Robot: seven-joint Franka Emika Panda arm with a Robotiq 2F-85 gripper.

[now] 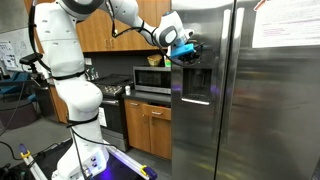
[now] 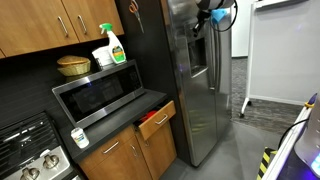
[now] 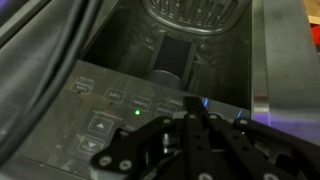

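A tall stainless steel refrigerator (image 1: pixel 205 130) carries a dark water and ice dispenser (image 1: pixel 196 83) in its left door. My gripper (image 1: pixel 198 46) is up at the top of this dispenser, close to its control panel. From the wrist, the panel (image 3: pixel 85 120) shows several touch buttons and one lit green light (image 3: pixel 138 112). Black fingers (image 3: pixel 192 104) stand together over the panel's right part, shut, with nothing seen between them. Whether the tips touch the panel cannot be made out. Beyond them lies the dispenser recess (image 3: pixel 125 40) with its dark paddle (image 3: pixel 173 56) and a slotted tray (image 3: pixel 200 10).
Left of the refrigerator, a drawer (image 2: pixel 157 124) stands pulled out from the counter. A microwave (image 2: pixel 100 98), a white labeled jar (image 2: pixel 79 136) and a stove (image 2: pixel 30 165) line the counter. A spray bottle (image 2: pixel 113 45) and a basket (image 2: pixel 73 66) sit above the microwave. A cable (image 3: pixel 45 85) crosses the wrist view.
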